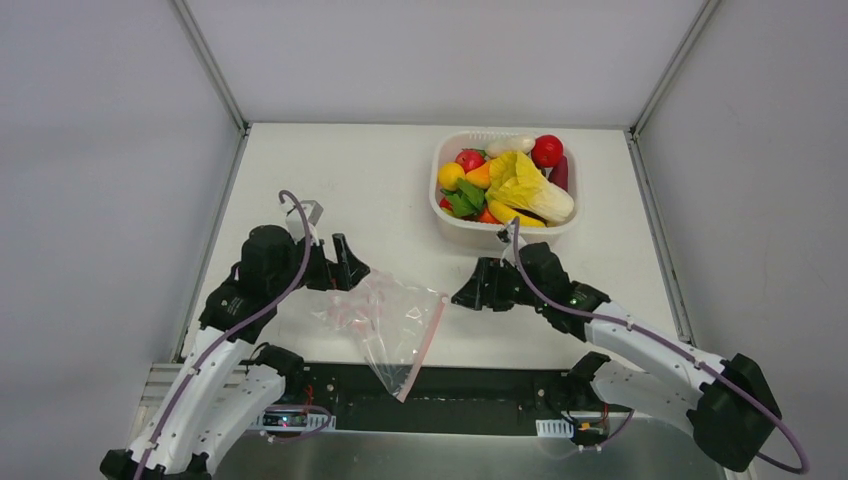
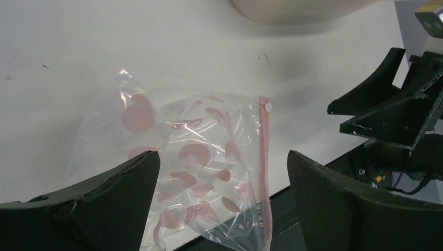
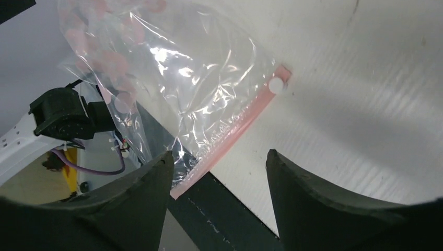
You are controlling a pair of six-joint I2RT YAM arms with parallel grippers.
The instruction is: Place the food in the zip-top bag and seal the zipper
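Observation:
A clear zip top bag with pink spots lies flat, its pink zipper strip toward the right and one lower corner past the table's front edge. A white round slider sits at the strip's far end. Above the bag's upper left part, my left gripper is open with nothing between its fingers. Just right of the slider end, my right gripper is part open and empty; the strip's near end shows beside one of its fingers. The food, including a cabbage and a lemon, is in the basket.
The white basket stands at the back right, filled with several vegetables and fruits. The back left of the table is clear. A dark strip runs below the table's front edge.

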